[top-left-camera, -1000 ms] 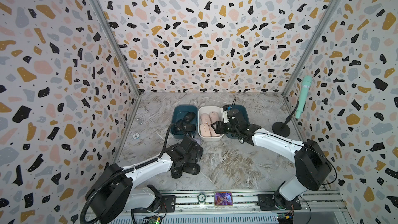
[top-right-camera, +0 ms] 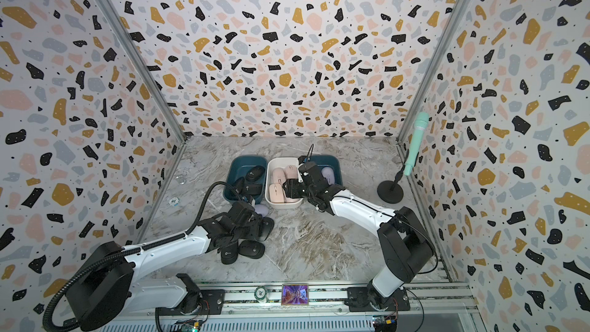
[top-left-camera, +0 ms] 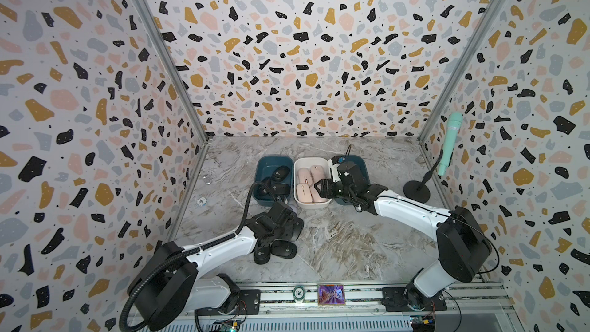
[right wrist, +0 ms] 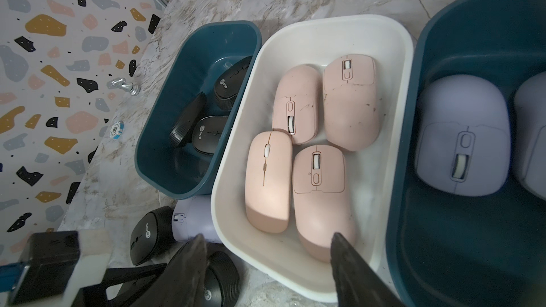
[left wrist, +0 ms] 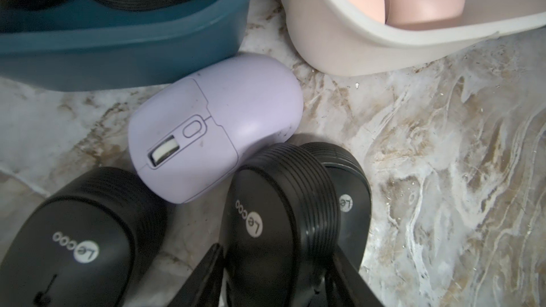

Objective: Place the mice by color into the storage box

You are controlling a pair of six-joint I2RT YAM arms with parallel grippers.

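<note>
In the left wrist view, my left gripper has its fingers on either side of a tilted black mouse [left wrist: 261, 216]; whether they grip it cannot be told. Another black mouse [left wrist: 349, 193] is partly hidden behind it. A lavender mouse [left wrist: 227, 119] lies just beyond, by the left blue box [left wrist: 130, 59]. A further black mouse [left wrist: 74, 238] rests at left. Several pink mice [right wrist: 270, 182] lie in the white box [right wrist: 378, 227], above which my right gripper stands open and empty. Black mice [right wrist: 209, 135] occupy the left box.
Lavender mice [right wrist: 463, 130] sit in the right blue box [right wrist: 455, 250]. More black mice [top-left-camera: 283, 249] lie near the left arm. A green microphone [top-left-camera: 450, 141] on a stand is at the right. Front-centre table [top-left-camera: 344, 246] is clear.
Beside my left gripper, a black mouse has shifted slightly right, and less of the lavender mouse now shows in the top left view. The right arm looks nearly still.
</note>
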